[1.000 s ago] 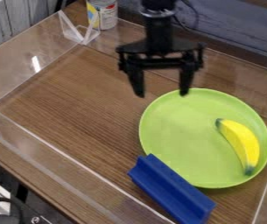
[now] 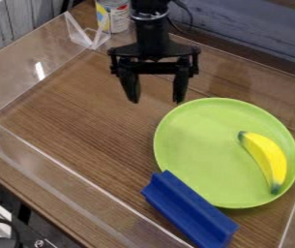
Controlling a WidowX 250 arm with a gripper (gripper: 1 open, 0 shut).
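Note:
My black gripper point(image 2: 155, 97) hangs over the wooden table at the upper middle, fingers apart with nothing between them, just behind a large green plate point(image 2: 201, 155). A yellow banana point(image 2: 267, 158) lies on the right part of the plate. A blue block point(image 2: 189, 209) lies in front of the plate at the lower middle.
A can point(image 2: 112, 17) stands at the back left, partly cut off by the frame. The left and middle of the wooden table point(image 2: 78, 131) are otherwise clear. Transparent walls edge the table.
My gripper has moved left and slightly back, away from above the plate. The plate, banana and blue block have not moved.

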